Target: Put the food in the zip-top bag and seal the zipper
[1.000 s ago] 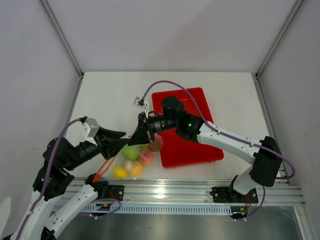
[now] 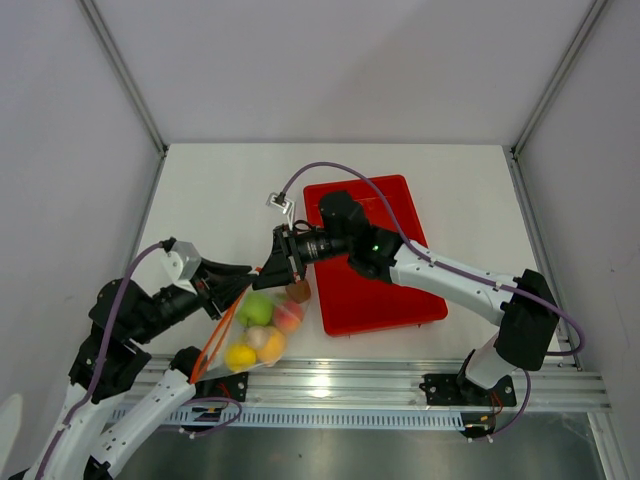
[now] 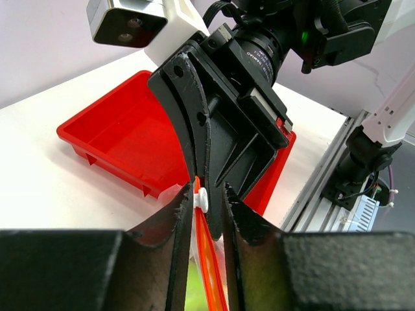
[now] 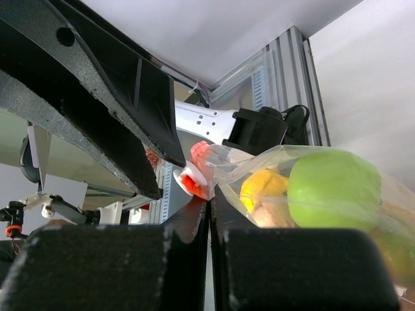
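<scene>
The clear zip bag [image 2: 262,340] holds fruit: a green one [image 4: 334,188], a yellow one [image 4: 262,188], a peach [image 2: 288,316]. Its orange zipper [image 3: 209,272] rises to a white slider tab [image 3: 200,200] where both grippers meet. My left gripper is open, its fingers either side of the slider end. My right gripper is shut at the zipper's end, beside the slider; whether any film is between its tips is unclear.
An empty red tray [image 2: 380,310] stands behind the right arm. The white table [image 2: 220,190] is clear at the back left.
Both grippers have shifted slightly left; the bag and its fruit moved with them.
</scene>
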